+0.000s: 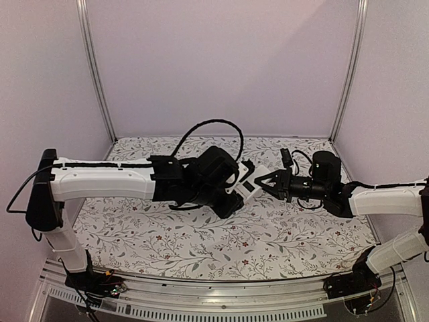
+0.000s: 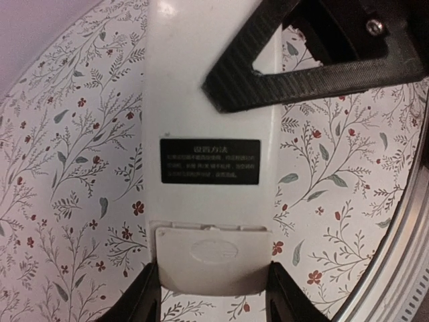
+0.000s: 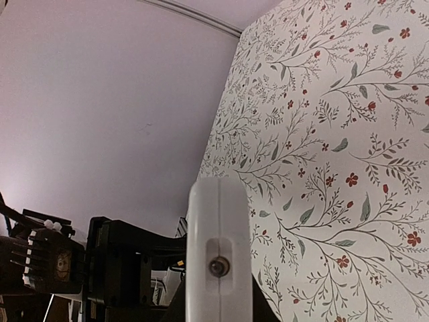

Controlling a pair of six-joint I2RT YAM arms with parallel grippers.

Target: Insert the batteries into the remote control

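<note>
Held in the air between both arms is a white remote control point(image 1: 255, 184), its back facing the left wrist camera, with a black label point(image 2: 210, 161) above the battery cover point(image 2: 213, 261). My left gripper is shut on the cover at the remote's lower end. My right gripper point(image 1: 275, 181) is shut on the remote's body, its black frame crossing the upper part in the left wrist view. The right wrist view shows the remote point(image 3: 218, 221) end-on. No batteries can be made out.
The flowered table point(image 1: 221, 248) below is clear. Pale walls point(image 1: 221, 67) surround it at the back and sides, with a metal rail point(image 1: 221, 295) along the front edge.
</note>
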